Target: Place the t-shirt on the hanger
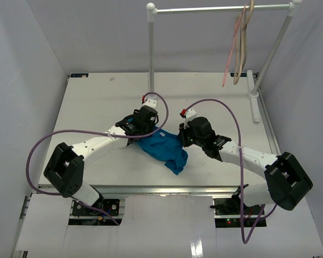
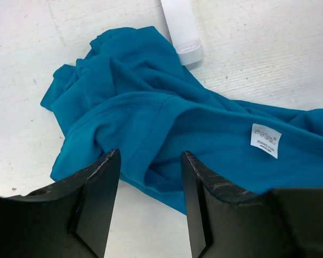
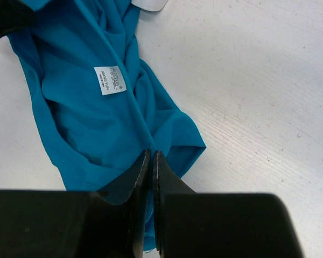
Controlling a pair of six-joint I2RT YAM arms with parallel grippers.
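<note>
A crumpled teal t-shirt [image 1: 167, 150] with a white label [image 2: 265, 141] lies on the white table. My left gripper hangs open over the shirt, its fingers apart above a folded edge. My right gripper is shut on the shirt's edge, the fabric running into its fingertips. Hangers [image 1: 237, 48] in pink and beige hang from the rail at upper right.
A white rack [image 1: 220, 8] stands at the back, with a foot [image 1: 254, 107] on the right and a post behind the shirt. The table [image 1: 91, 97] is clear at the back left and right of the shirt.
</note>
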